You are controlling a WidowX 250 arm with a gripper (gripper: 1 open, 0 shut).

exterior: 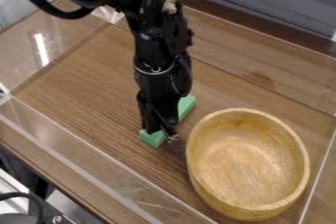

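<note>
My black gripper [160, 128] hangs low at the centre of the camera view, its tip over a green block [187, 104] lying on the wooden surface. The block shows on both sides of the gripper, which covers its middle. Whether the fingers are open or shut is hard to make out in the dark shape. Just right of them stands a round yellow wooden bowl [247, 161].
The wooden tabletop [79, 100] is clear to the left and behind the block. A pale wall [256, 7] runs along the back. A black cable arches at top left.
</note>
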